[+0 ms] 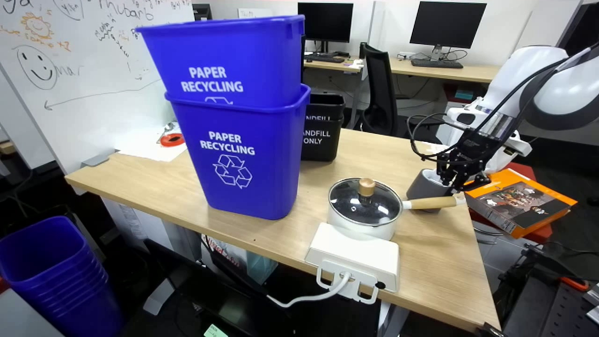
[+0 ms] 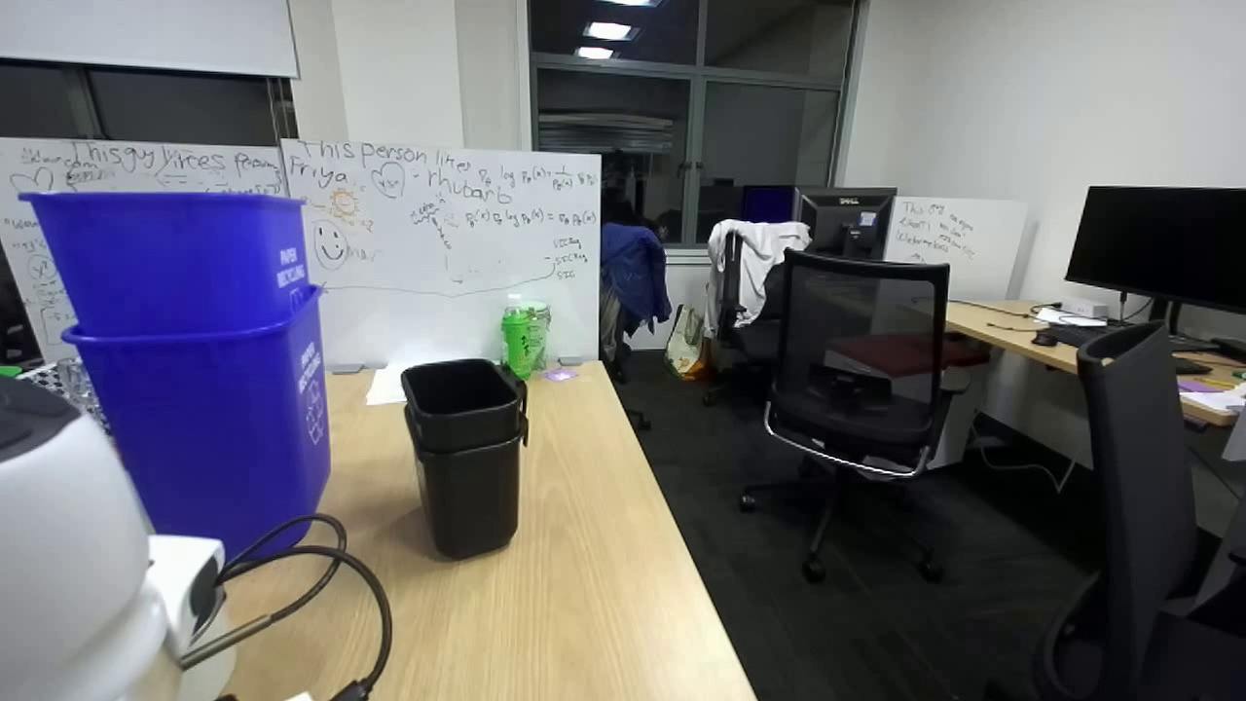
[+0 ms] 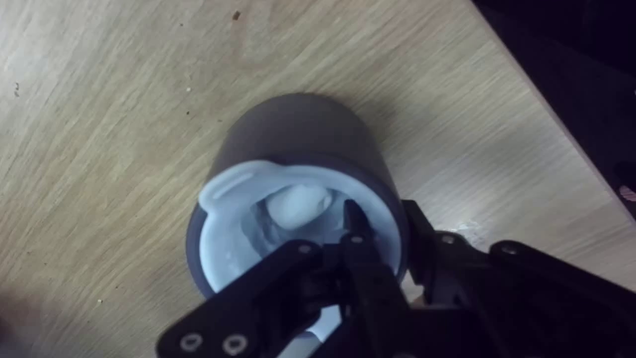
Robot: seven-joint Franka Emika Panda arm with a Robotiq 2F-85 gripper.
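A dark grey cup (image 1: 418,188) with a pale inner lining appears to rest on the table near its right edge, partly behind the pot handle. My gripper (image 1: 453,179) is down at its rim. In the wrist view, the cup (image 3: 304,128) has its mouth towards the camera, and a whitish lump (image 3: 298,206) shows inside it. One finger of my gripper reaches into the cup and the other stands outside the wall. The fingers are apart, with a gap showing between the inner one and the wall. Exterior view 2 hides the fingers.
A white pot (image 1: 365,216) with a glass lid stands close by, its wooden handle (image 1: 435,202) passing in front of the cup. A white base unit (image 1: 354,255) is at the table's front. Stacked blue bins (image 1: 247,151) and black bins (image 1: 323,132) stand farther left.
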